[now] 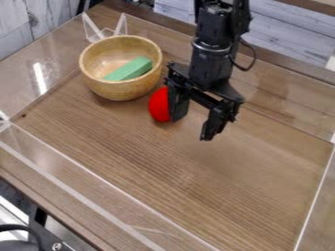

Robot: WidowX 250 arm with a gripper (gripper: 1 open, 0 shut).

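A black robot arm reaches down from the top of the view. Its gripper (197, 110) is open, with fingers spread over the table just right of a red round object (163, 104), which it partly covers. Whether the fingers touch that object I cannot tell. A tan bowl (101, 47) at the upper left holds a green block (128, 70).
The wooden table (157, 191) is clear across the front and the right. A clear plastic object (102, 26) stands behind the bowl. A black cable (16, 229) shows at the lower left corner, off the table.
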